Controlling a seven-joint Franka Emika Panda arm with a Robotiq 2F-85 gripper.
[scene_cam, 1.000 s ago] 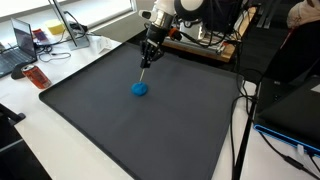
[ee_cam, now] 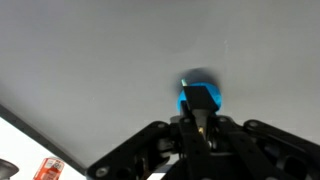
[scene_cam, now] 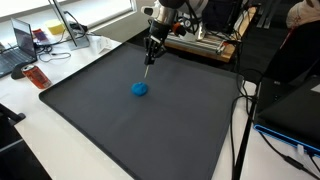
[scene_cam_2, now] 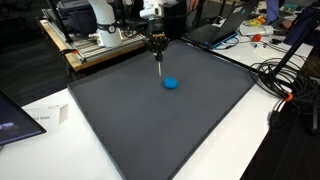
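A small round blue object lies on the dark grey table mat; exterior view 2 shows the same blue object right of and below the gripper. My gripper is shut on a thin light stick that points down beside the blue object. In exterior view 2 the stick hangs nearly upright below the gripper, its lower end apart from the blue object. The wrist view has the dark gripper partly covering the blue object; the grip itself is hard to make out there.
An orange-red can stands past the mat's left edge. Cables run along the right side. Most of the mat in front of the blue object is bare.
The stick's lower end has shifted right, away from the blue object, and the stick stands more upright. My gripper has moved slightly right. The blue object looks unmoved.
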